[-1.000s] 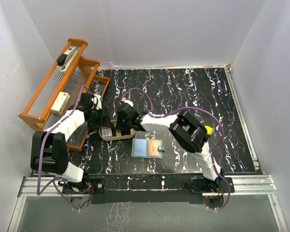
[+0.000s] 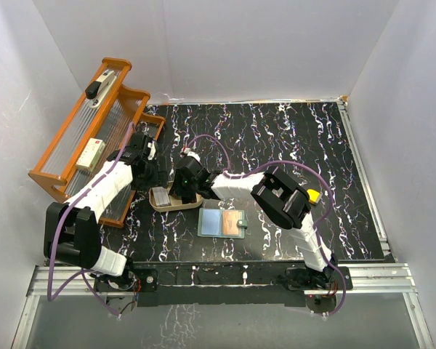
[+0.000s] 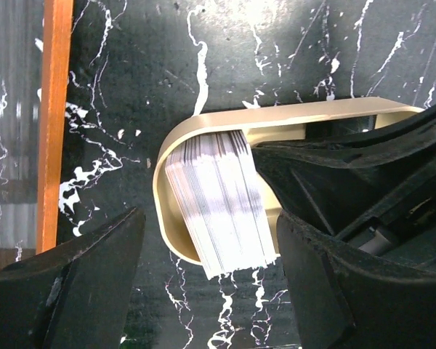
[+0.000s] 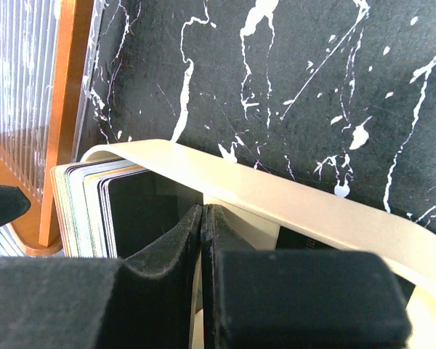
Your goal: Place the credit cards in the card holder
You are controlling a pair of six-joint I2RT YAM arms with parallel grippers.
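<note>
A cream oval tray (image 3: 298,110) holds a stack of cards (image 3: 218,203) at its left end, seen as white edges in the left wrist view and with a dark face in the right wrist view. My left gripper (image 2: 150,174) hovers over that end, open, its fingers either side of the stack. My right gripper is down inside the tray beside the stack, its fingers closed together; what is between them is hidden. An open card holder (image 2: 211,222) with blue and orange pockets lies below the tray in the top view.
A wooden rack (image 2: 87,145) with a power strip and stapler stands along the left. A yellow object (image 2: 313,196) lies at the right, partly behind my right arm. The back and right of the dark marble table are mostly clear.
My left gripper has risen over the last second. My right arm has barely moved.
</note>
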